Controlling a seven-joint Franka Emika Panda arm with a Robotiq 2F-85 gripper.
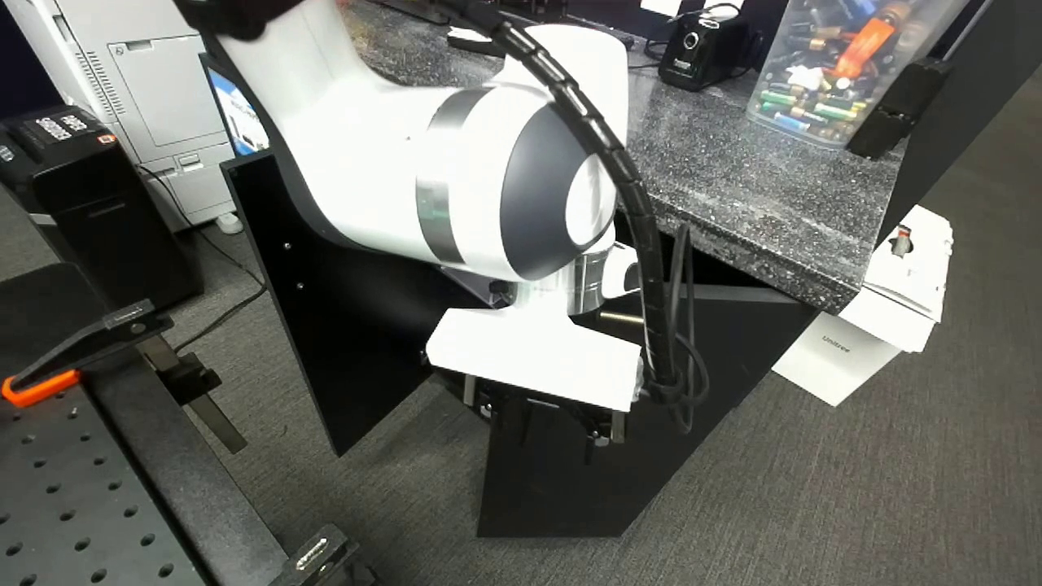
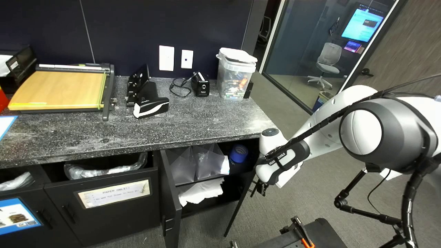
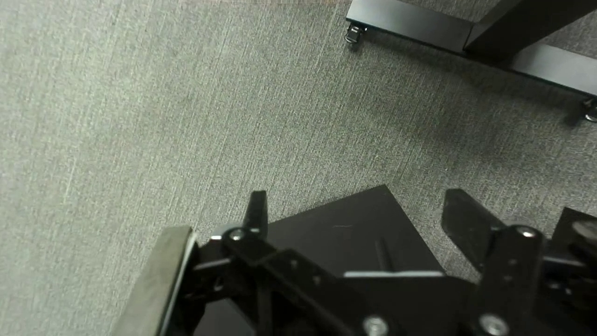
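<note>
Two black cabinet doors stand swung out under the stone counter: the left door (image 1: 342, 293) and the right door (image 1: 606, 478). My gripper (image 1: 543, 430) points down around the right door's upper part, its fingers apart. In the wrist view the gripper is open, and floor, a black panel (image 3: 341, 224) with a thin dark handle (image 3: 384, 255) and a table's foot show between and beyond the fingers. Whether any finger touches the door cannot be told. Inside the cabinet, exterior view 2 shows a blue tape roll (image 2: 238, 153), clear bags (image 2: 196, 165) and white paper (image 2: 202, 190).
The counter (image 1: 742, 185) has its edge right behind the arm and carries a battery bin (image 1: 820, 73). A black perforated table (image 1: 88, 488) with clamps stands at the front left. A white box (image 1: 845, 352) sits right of the cabinet. Carpet between table and doors is clear.
</note>
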